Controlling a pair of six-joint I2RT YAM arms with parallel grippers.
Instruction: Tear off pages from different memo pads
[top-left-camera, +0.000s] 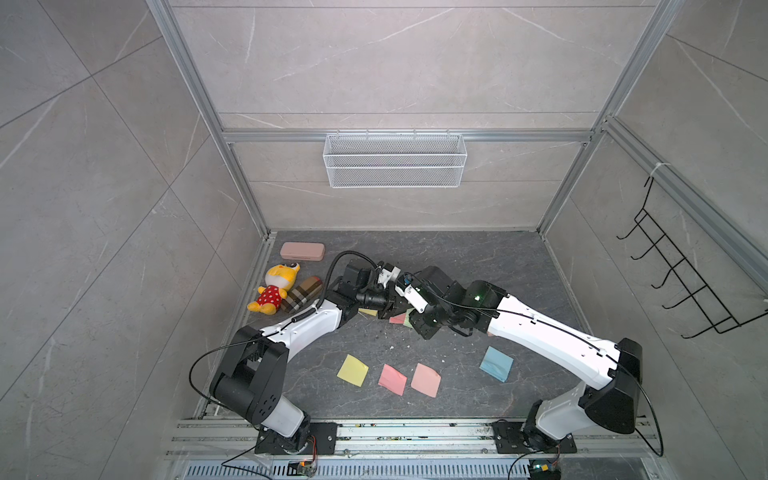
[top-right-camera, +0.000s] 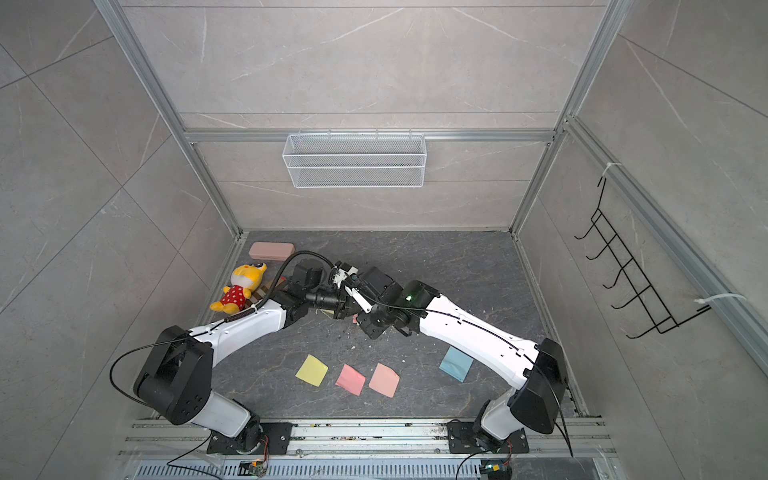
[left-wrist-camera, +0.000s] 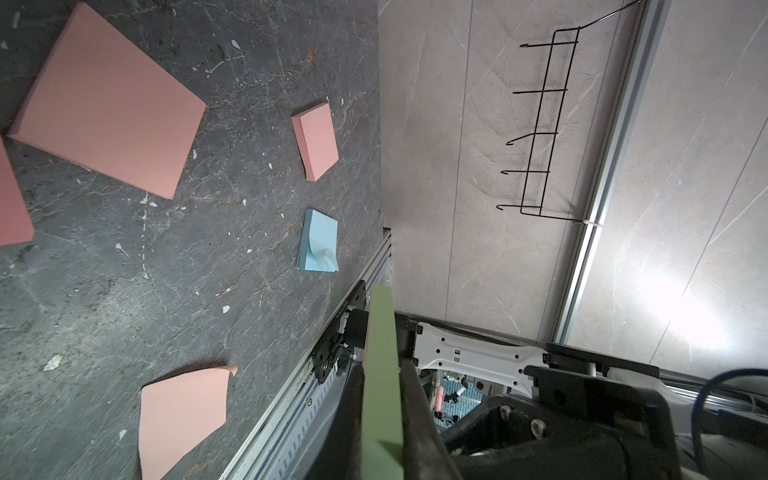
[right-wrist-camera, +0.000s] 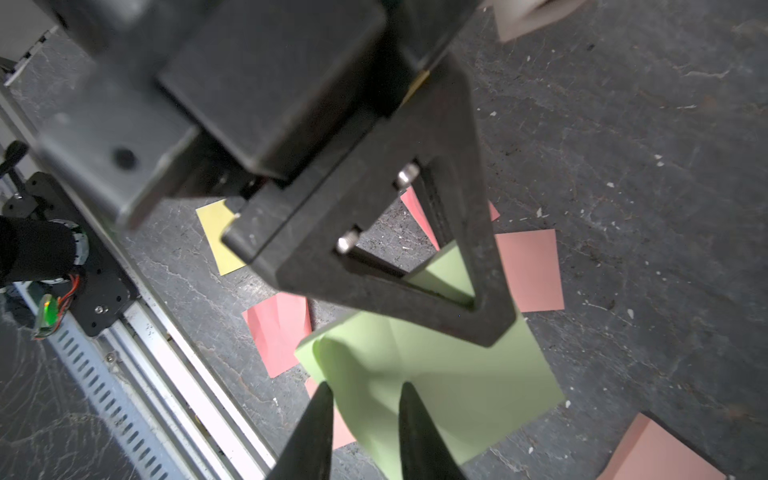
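Note:
In the top left view my two grippers meet over the middle pads. My left gripper (top-left-camera: 392, 302) is shut on a green pad (right-wrist-camera: 472, 376), which shows edge-on in the left wrist view (left-wrist-camera: 382, 376); in the right wrist view its top sheet is lifted and curled along one side. My right gripper's fingertips are dark at that curled edge, blurred at the bottom of the right wrist view, with a gap between them. Loose pages or pads lie on the floor: yellow (top-left-camera: 352, 369), red (top-left-camera: 392, 379), pink (top-left-camera: 425, 380) and blue (top-left-camera: 496, 364).
A yellow plush toy (top-left-camera: 273, 288), a plaid item and a pink case (top-left-camera: 302, 251) sit at the left back. A white wire basket (top-left-camera: 394, 160) hangs on the back wall, a black hook rack (top-left-camera: 680, 280) on the right. The back floor is mostly clear.

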